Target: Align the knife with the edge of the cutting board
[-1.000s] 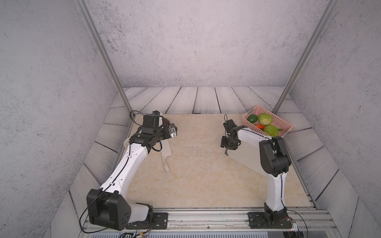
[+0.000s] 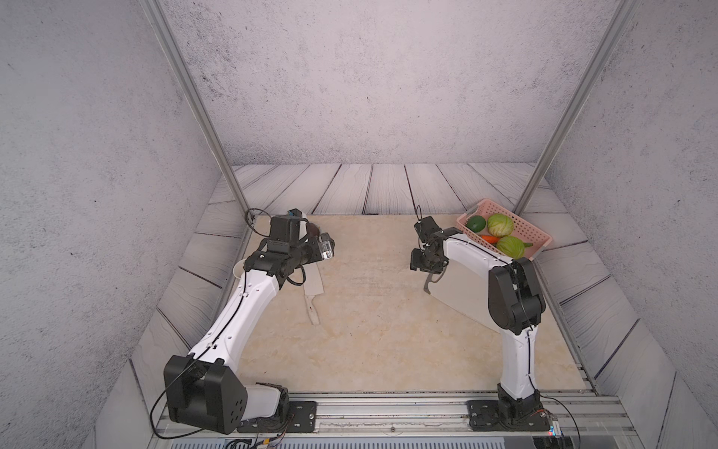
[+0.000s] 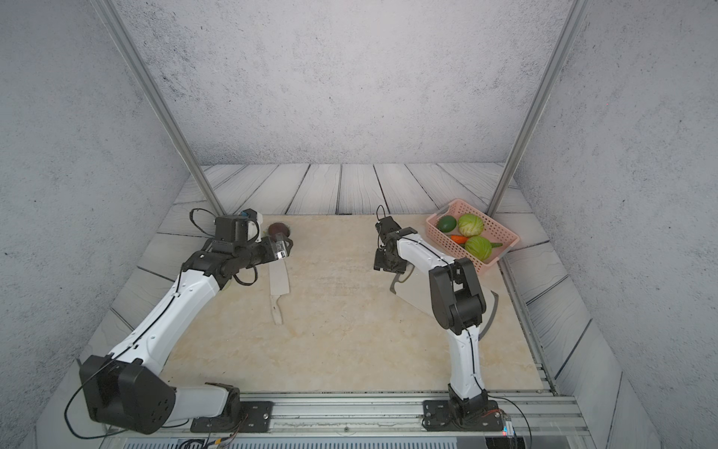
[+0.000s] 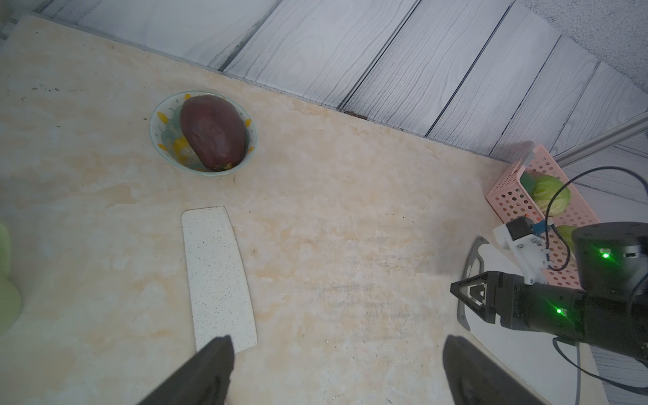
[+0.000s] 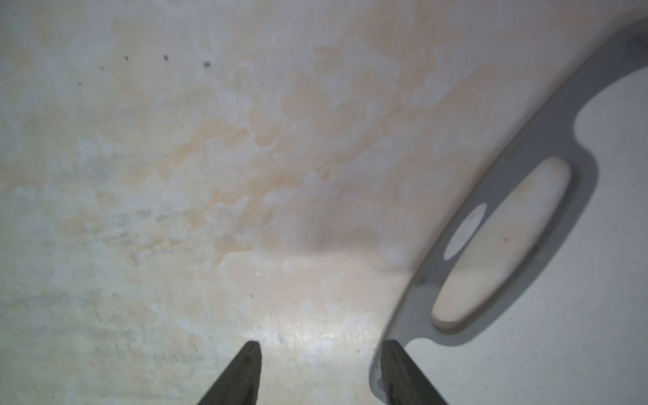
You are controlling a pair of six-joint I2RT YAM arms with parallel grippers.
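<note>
The knife (image 2: 312, 281) lies flat on the table's left side, its pale handle (image 3: 276, 311) toward the front. In the left wrist view its speckled blade (image 4: 217, 280) shows, while the handle is mostly out of sight. My left gripper is open above the table near the blade, empty. A white cutting board (image 2: 465, 298) with a grey handle end (image 5: 513, 222) rests at a slant on the right, partly covered by my right arm. Over that handle end hovers my right gripper, part open with nothing between its fingers. Knife and board are far apart.
A pink basket (image 3: 495, 258) of vegetables stands at the back right, behind the board. Beyond the blade sits a bowl (image 4: 162, 145) holding a dark purple item (image 4: 214, 131). Bare table (image 2: 366, 321) lies between knife and board.
My right gripper shifted slightly left and back, uncovering more of the board's grey handle. The left arm, knife and board look unmoved.
</note>
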